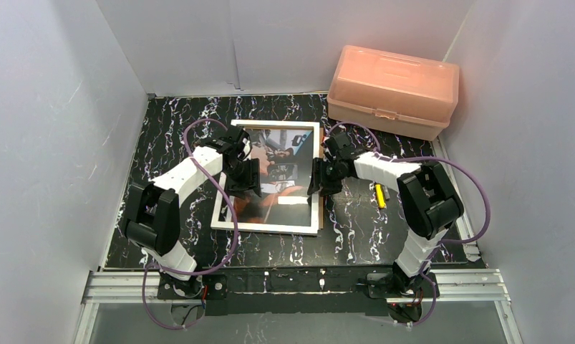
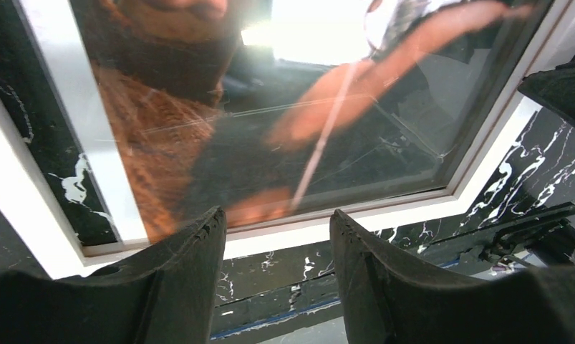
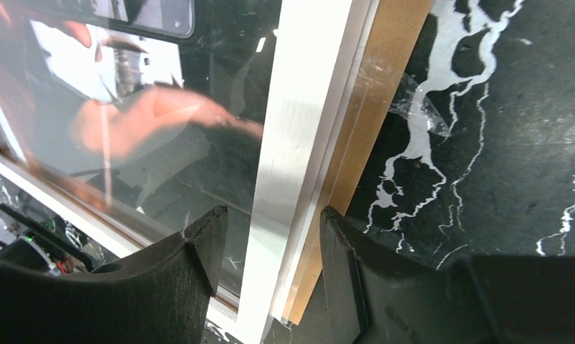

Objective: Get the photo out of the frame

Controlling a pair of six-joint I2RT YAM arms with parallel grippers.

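The white photo frame (image 1: 270,228) lies on the marble table, its photo (image 1: 277,209) under glossy glazing, with a brown backing (image 3: 366,129) along its right side. In the left wrist view the photo's left part has a white strip apart from the frame's outer bar, dark marble between. My left gripper is open over the frame's lower left part, nothing held. My right gripper is open over the right bar (image 3: 288,158), its fingers either side of the bar and backing. A clear tape piece sticks out from that side.
A salmon-coloured box (image 1: 392,82) stands at the back right. A yellow tool (image 1: 379,196) lies right of the frame, beside my right arm. Walls surround the table, which has some bare room at the left and front.
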